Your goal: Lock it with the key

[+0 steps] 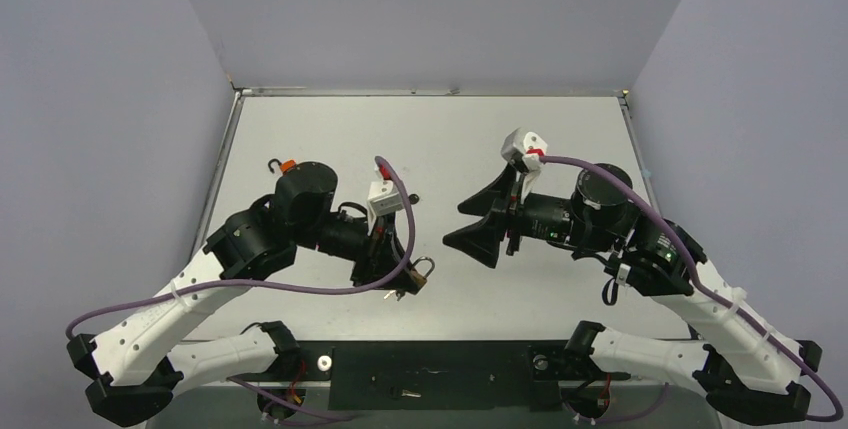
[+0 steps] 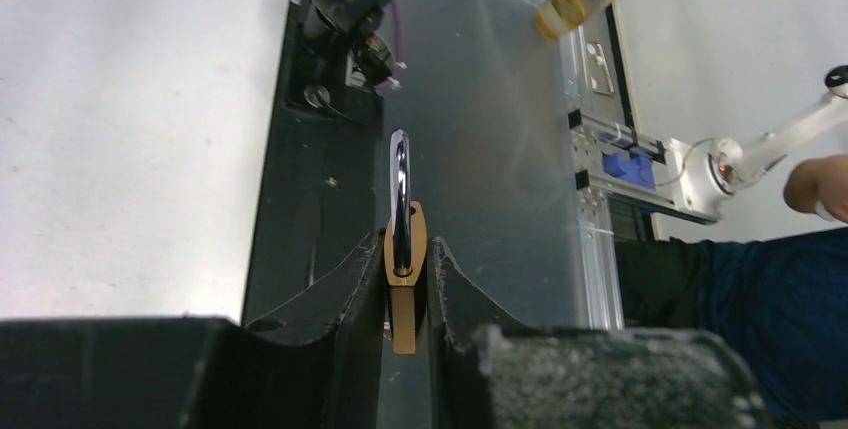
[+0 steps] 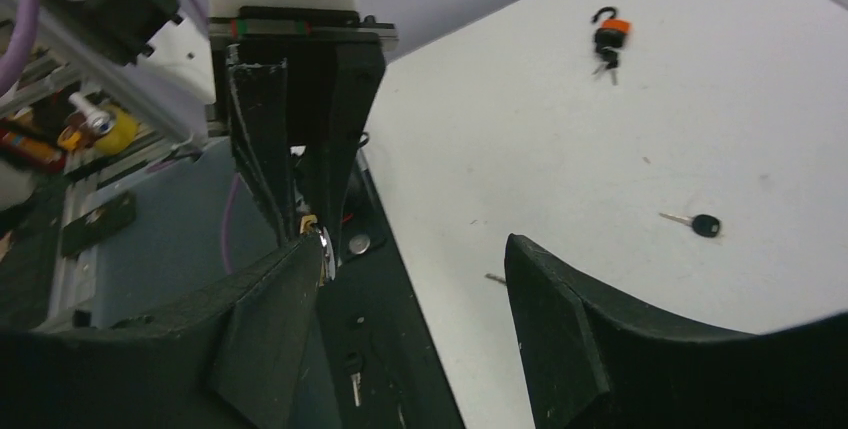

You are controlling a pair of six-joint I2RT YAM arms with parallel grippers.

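Observation:
A brass padlock (image 1: 420, 276) with a silver shackle is held edge-on in my left gripper, which is shut on its body. The left wrist view shows the shackle (image 2: 401, 189) standing up from the brass. Whether the shackle is fully closed, I cannot tell. To the right of the padlock, my right gripper (image 1: 455, 224) stands open and empty, both fingers apart. A black-headed key (image 3: 706, 226) lies on the white table, and another key's blade (image 3: 495, 278) shows beside my right finger, its rest hidden.
At the table's back left lies an orange-and-black padlock (image 3: 612, 29) with keys attached. A small key (image 1: 411, 394) rests on the dark front strip. The table's right half is clear in front of my right gripper.

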